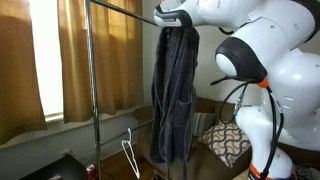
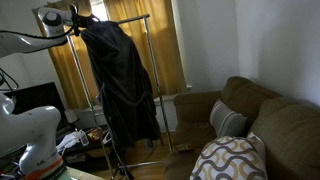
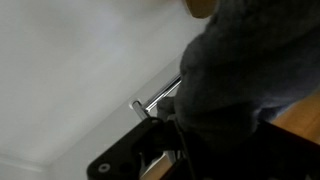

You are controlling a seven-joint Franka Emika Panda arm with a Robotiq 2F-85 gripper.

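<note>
A long dark grey robe (image 1: 174,95) hangs down full length in exterior view 1. My gripper (image 1: 170,22) is shut on the robe's top edge, high up near the level of the rack's top bar. From the other side, in exterior view 2, the same robe (image 2: 122,85) drapes from the gripper (image 2: 84,20) in front of the metal rack. Dark cloth (image 3: 250,60) fills the right of the wrist view and covers much of the fingers, so their exact hold is hidden.
The metal clothes rack (image 1: 94,80) stands beside the robe, with a white hanger (image 1: 131,158) low down. A brown sofa (image 2: 195,112) with patterned cushions (image 2: 228,160) lies to the right in exterior view 2. Curtains (image 1: 100,60) hang behind.
</note>
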